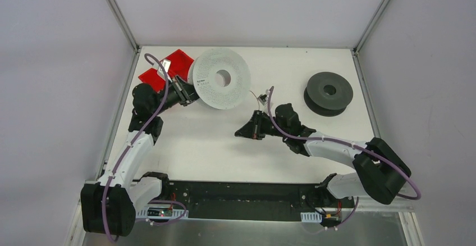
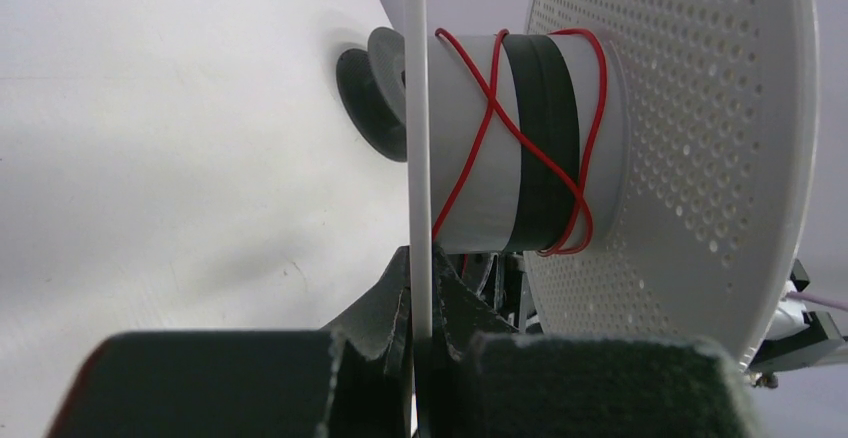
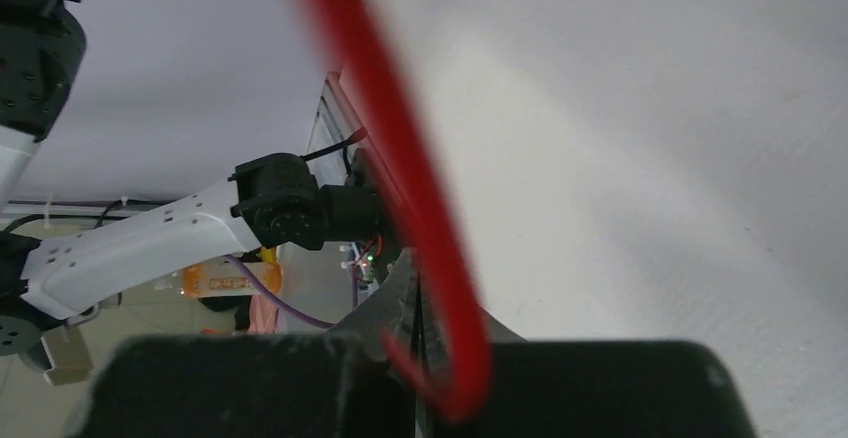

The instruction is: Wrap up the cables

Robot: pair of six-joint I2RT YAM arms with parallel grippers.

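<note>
A white spool (image 1: 229, 97) is held up above the table at the upper middle of the top view, tilted so one flange faces the camera. My left gripper (image 1: 194, 95) is shut on it; in the left wrist view the thin flange edge (image 2: 418, 128) runs between the fingers. Red cable (image 2: 470, 158) crosses itself in a few loose turns around the spool's core (image 2: 460, 193). A strand of it reaches toward my right gripper (image 1: 238, 135), which is shut. Close to the right wrist camera, the blurred red cable (image 3: 425, 188) bends back into the closed fingertips.
A dark grey spool (image 1: 330, 89) stands at the table's right. Behind the left gripper lies a red tray (image 1: 181, 62). The white table (image 1: 196, 156) is clear in front of the spool and between the arms.
</note>
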